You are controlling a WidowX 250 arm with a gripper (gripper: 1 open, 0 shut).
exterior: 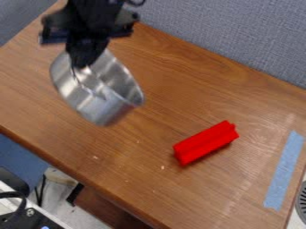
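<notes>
A shiny steel pot (98, 88) hangs tilted below the dark gripper (74, 55) at the upper left, over the wooden table. The gripper is at the pot's upper rim; its fingertips are blurred, and whether they hold the rim is hard to make out. A red block (205, 142) lies on the table to the right.
The wooden table (162, 192) is mostly clear. A blue tape strip (282, 170) lies near the right edge. Cables and white hardware are beyond the table's lower left edge, a grey wall behind.
</notes>
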